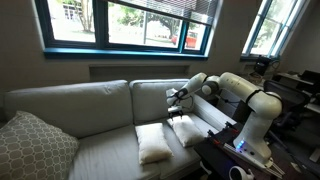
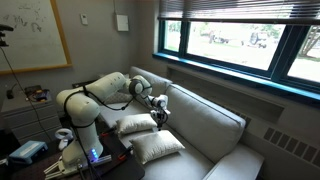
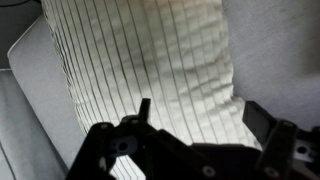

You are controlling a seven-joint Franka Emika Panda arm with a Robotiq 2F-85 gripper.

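Two white pillows lie flat on the grey sofa seat. The nearer-to-the-arm pillow (image 1: pixel 187 131) is at the sofa's right end, and the other pillow (image 1: pixel 153 143) rests just to its left; they show in exterior view 2 as one pillow (image 2: pixel 136 123) farther back and one pillow (image 2: pixel 155 147) in front. My gripper (image 1: pixel 175 108) hangs low near the back edge of the right-hand pillow. In the wrist view a ribbed white pillow (image 3: pixel 150 65) fills the middle, and my gripper stands open over it, fingers apart. Whether the fingertips touch the cloth cannot be told.
A patterned cushion (image 1: pixel 36 148) leans at the sofa's left end. The sofa backrest (image 1: pixel 90 105) rises close behind my gripper. Bare seat lies left of the pillows. A dark table (image 1: pixel 225 160) stands in front of the right end.
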